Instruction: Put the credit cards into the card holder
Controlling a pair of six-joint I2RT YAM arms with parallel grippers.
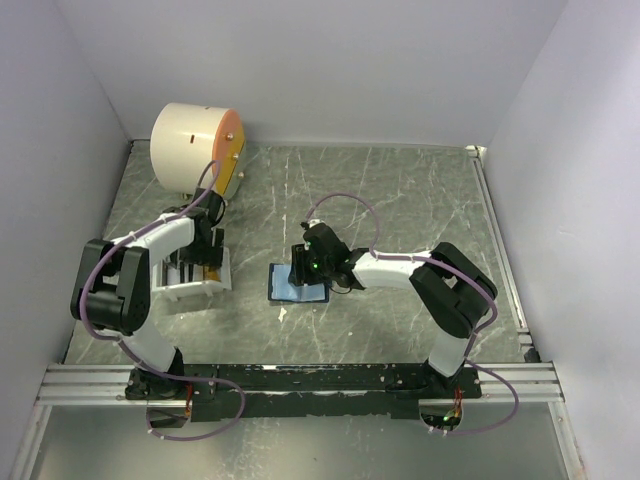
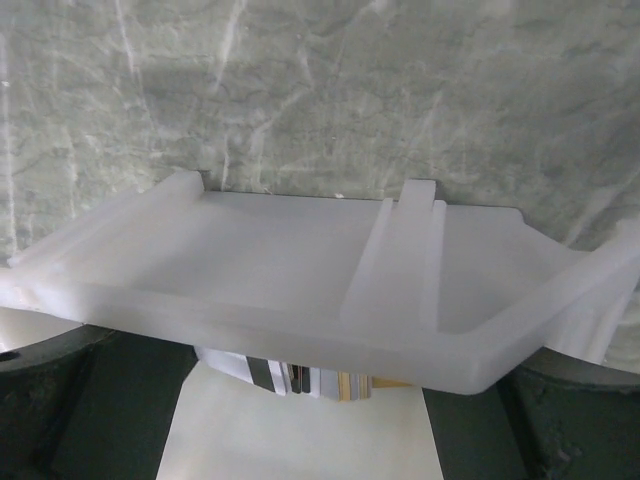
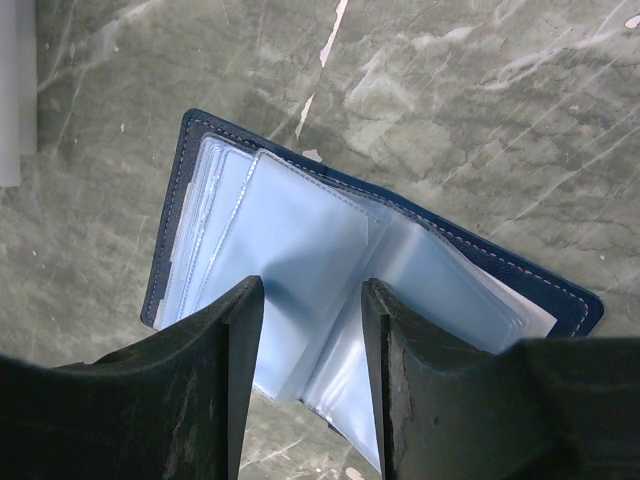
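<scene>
The dark card holder (image 1: 298, 296) lies open at the table's middle, its clear sleeves (image 3: 280, 240) showing in the right wrist view. My right gripper is over the sleeves, its fingertips a little apart with nothing visible held between them. At the left, my left gripper (image 1: 205, 250) is over a white plastic rack (image 1: 185, 287) that holds several cards (image 2: 300, 378), striped white, dark and gold. In the left wrist view the rack (image 2: 270, 320) fills the middle, with the widely parted dark fingers of that open gripper below it.
A cream cylinder (image 1: 188, 145) with an orange and yellow end stands behind the left gripper. The marble table (image 1: 400, 180) is clear at the back right and front middle. Walls border the back and both sides.
</scene>
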